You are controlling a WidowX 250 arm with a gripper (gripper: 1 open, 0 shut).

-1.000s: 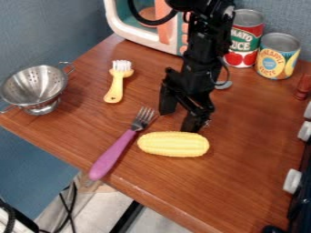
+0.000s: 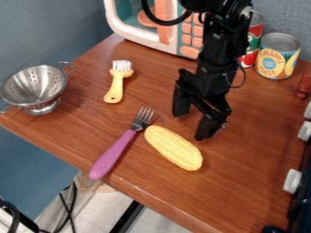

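Note:
The black gripper hangs over the middle of the wooden table, just above and right of a yellow corn cob, which lies diagonally. Its fingers look apart, with nothing visible between them. A purple-handled fork lies left of the corn. A yellow brush lies farther back to the left.
A metal colander sits at the table's left edge. A toy microwave and cans stand at the back. A stove-like black object lines the right edge. The table's front right is clear.
The gripper has moved right. The corn has turned from lying level to lying diagonally.

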